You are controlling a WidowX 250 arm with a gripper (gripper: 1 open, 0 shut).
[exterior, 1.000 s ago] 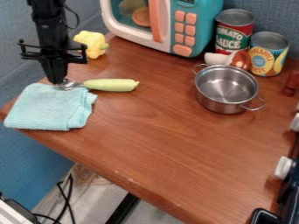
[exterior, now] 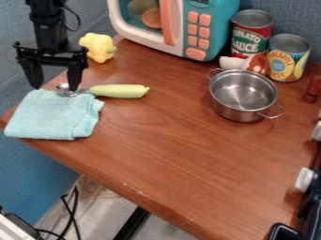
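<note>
My black gripper (exterior: 70,84) points down at the back left, its tips at a metal spoon-like object (exterior: 69,92) beside a pale yellow-green corn cob (exterior: 119,91). A folded light blue towel (exterior: 53,117) lies below it on the wooden table (exterior: 175,169). The fingers are open, not shut on the metal object.
A steel pot (exterior: 243,101) stands at the right, with cans (exterior: 287,58) and a toy microwave (exterior: 175,23) behind it. A yellow plush (exterior: 98,47) sits near the arm. A black object with white knobs is at the front of the right edge. The table's middle is clear.
The gripper has shifted very slightly since a second ago; the objects on the table look unchanged.
</note>
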